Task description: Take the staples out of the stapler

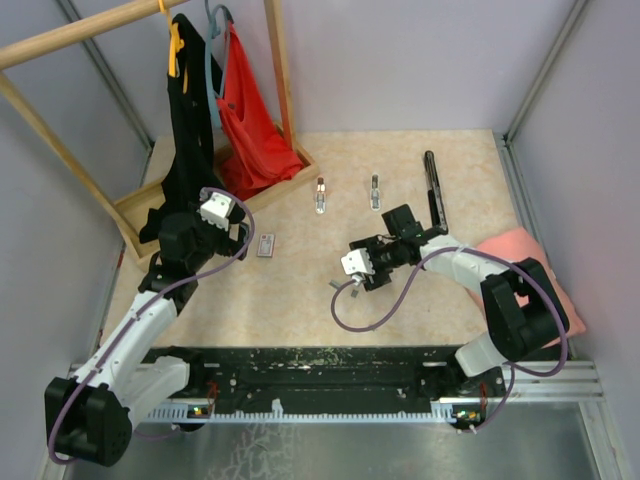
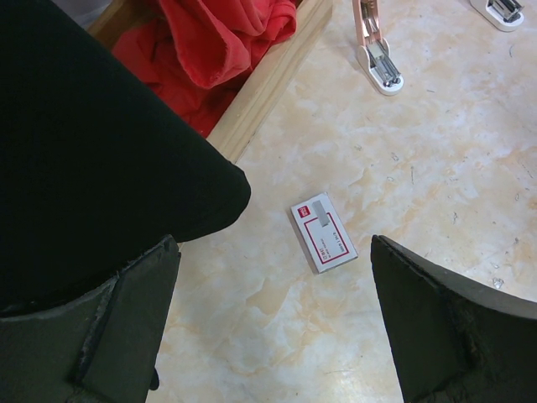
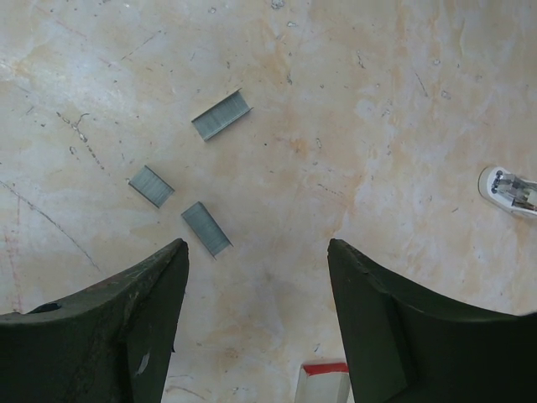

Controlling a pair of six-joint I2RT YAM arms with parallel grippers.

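Note:
Two open staplers, a pink one and a white one (image 1: pixel 375 192), stand at the back; part of one (image 3: pixel 508 189) shows at the right of the right wrist view. Several strips of staples (image 3: pixel 220 113) lie on the table below my right gripper, whose fingers are apart with nothing between them. My left gripper is open beside the hanging black cloth, above the table near a staple box (image 2: pixel 324 232), holding nothing.
A wooden rack with black and red (image 1: pixel 250 140) clothes fills the back left. A long black bar (image 1: pixel 435 185) lies back right, a pink pad (image 1: pixel 545 300) at the right edge. The front middle table is mostly clear.

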